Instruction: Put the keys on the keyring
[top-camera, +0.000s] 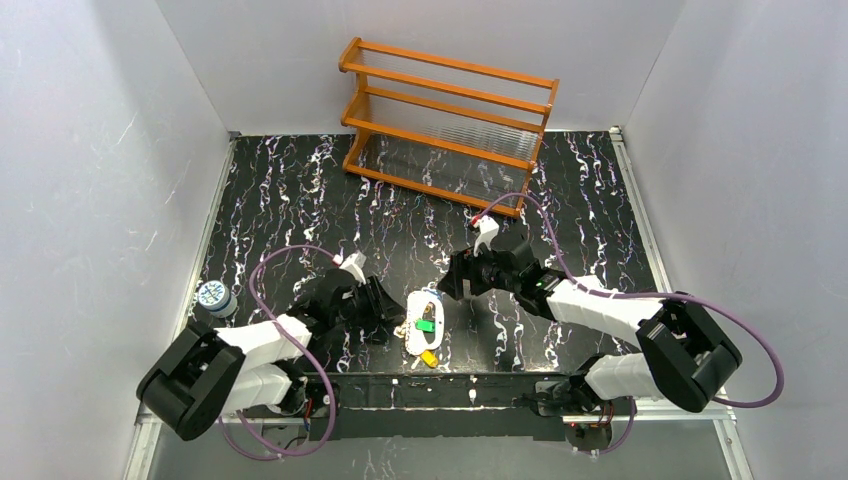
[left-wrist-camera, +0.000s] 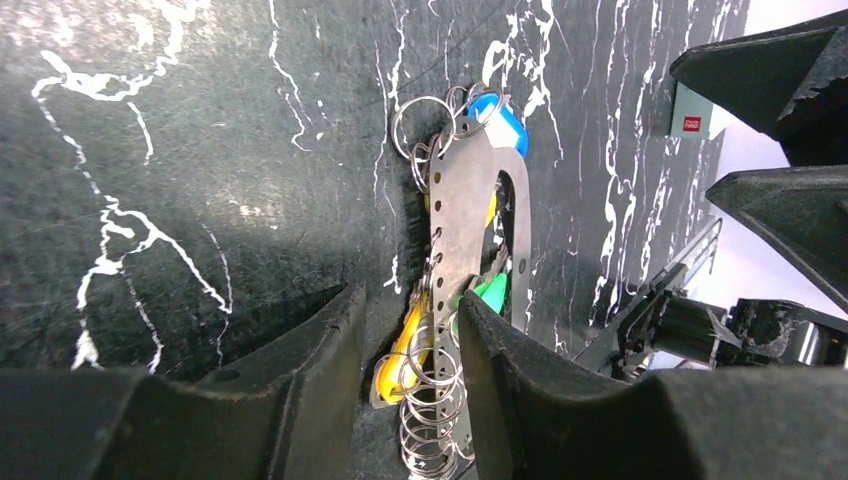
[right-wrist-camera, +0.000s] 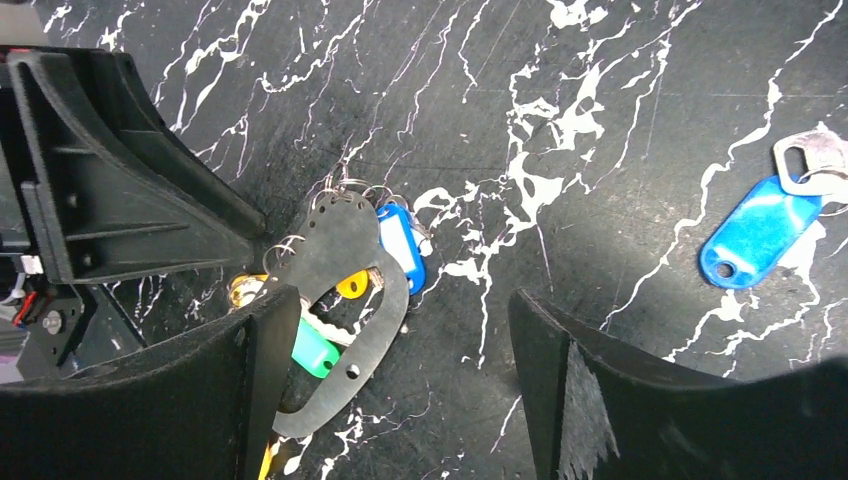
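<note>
A flat metal keyring plate (top-camera: 438, 312) with holes along its edge lies near the table's front. Small rings (left-wrist-camera: 430, 400) hang on it, with a green tag (top-camera: 425, 326), yellow tags (top-camera: 429, 359) and a blue tag (right-wrist-camera: 402, 245). My left gripper is part open at the plate's left side; a yellow tag and rings show in its gap, and contact is unclear. Open and empty, my right gripper hangs above and to the right of the plate. A separate blue tag (right-wrist-camera: 760, 232) with a key (right-wrist-camera: 815, 158) lies apart, hidden in the top view.
A wooden rack (top-camera: 450, 130) stands at the back. One round white-and-blue container (top-camera: 216, 298) is at the left edge. Dark marbled table between rack and arms is clear.
</note>
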